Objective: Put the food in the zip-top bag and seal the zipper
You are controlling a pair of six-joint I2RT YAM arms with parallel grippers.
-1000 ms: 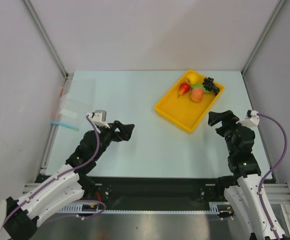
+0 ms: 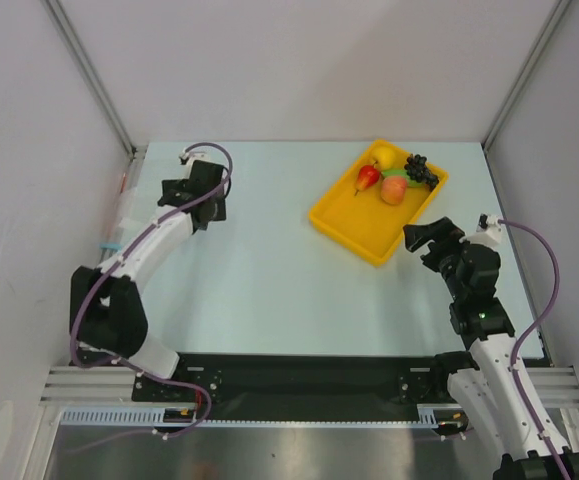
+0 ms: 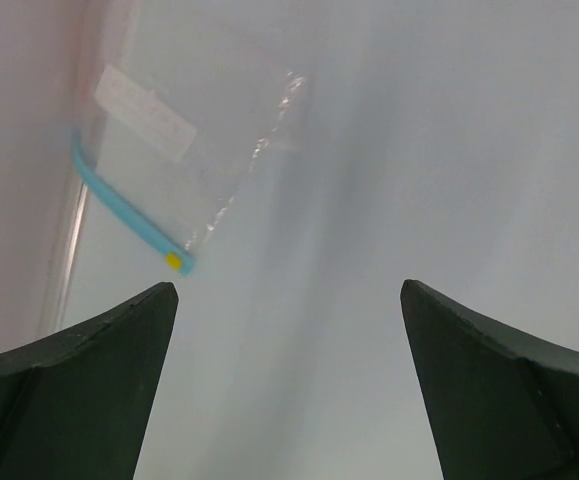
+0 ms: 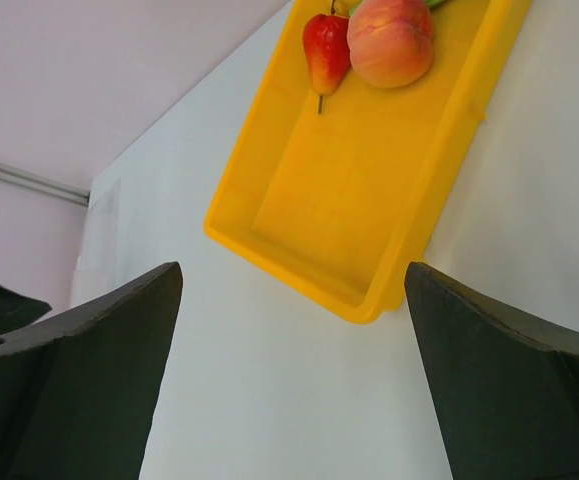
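Observation:
The clear zip bag point(image 3: 219, 110) lies flat at the table's left edge, with a white label point(image 3: 147, 112) and a blue zipper strip point(image 3: 129, 212) ending in a yellow slider point(image 3: 173, 261). Above the table beside it, my left gripper point(image 2: 195, 200) is open and empty; its arm covers part of the bag from above. In the yellow tray sit a red pear point(image 2: 367, 178), a peach point(image 2: 393, 189), a yellow fruit point(image 2: 382, 157), dark grapes point(image 2: 422, 170) and something green, partly covered. Right of the tray's near corner, my right gripper point(image 2: 421, 246) stands open, nothing between its fingers.
The yellow tray point(image 4: 394, 255) stands at the back right, its near half bare. Clear white table point(image 2: 269, 280) stretches between the two arms. Walls rise at the back and on both sides, the left wall close to the bag.
My left gripper has swung left and toward the back, turning from pointing rightward to hanging near the bag. The right arm has shifted only slightly left. Tray and food are unmoved.

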